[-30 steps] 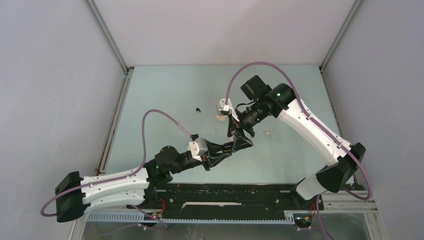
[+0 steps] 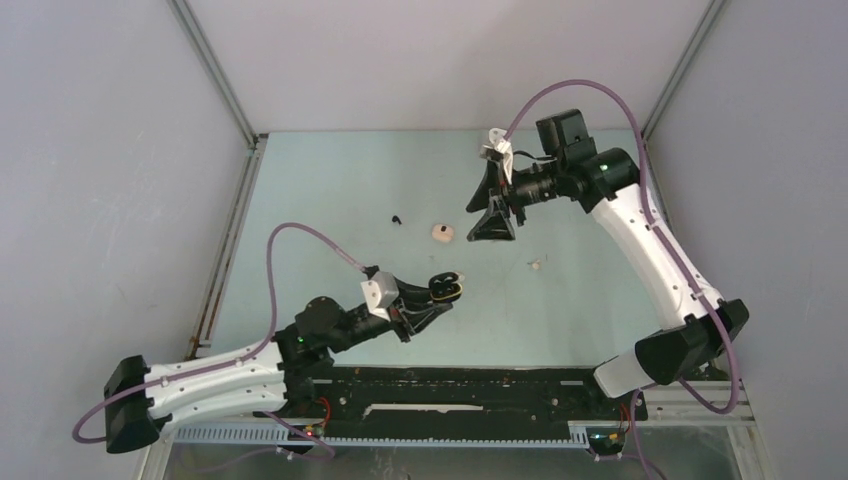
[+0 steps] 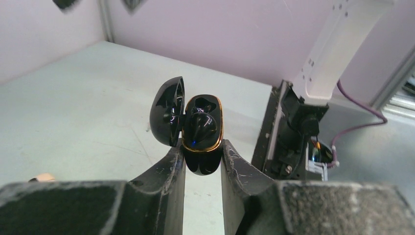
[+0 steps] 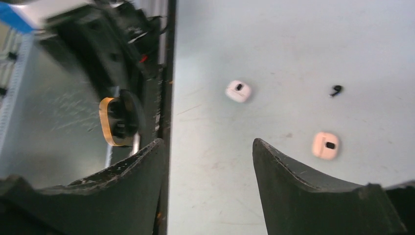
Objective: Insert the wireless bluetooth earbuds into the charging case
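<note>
My left gripper (image 2: 425, 305) is shut on the black, gold-rimmed charging case (image 3: 200, 152), which is held upright with its lid open; a dark glossy earbud (image 3: 200, 128) with a small blue light sits inside. The right gripper (image 2: 490, 210) is raised to the upper right of the case, its fingers apart with nothing visible between them. A small black earbud (image 2: 396, 219) lies on the table left of centre, also seen in the right wrist view (image 4: 336, 89).
Pale pink blocks (image 2: 442, 232) (image 4: 238, 90) with dark marks lie on the table (image 2: 330, 190), along with small light bits (image 2: 535, 263) on the right. The back and left of the table are largely clear.
The right gripper has moved up and away to the back right, off the case. The left gripper with the case has shifted slightly left and toward the back.
</note>
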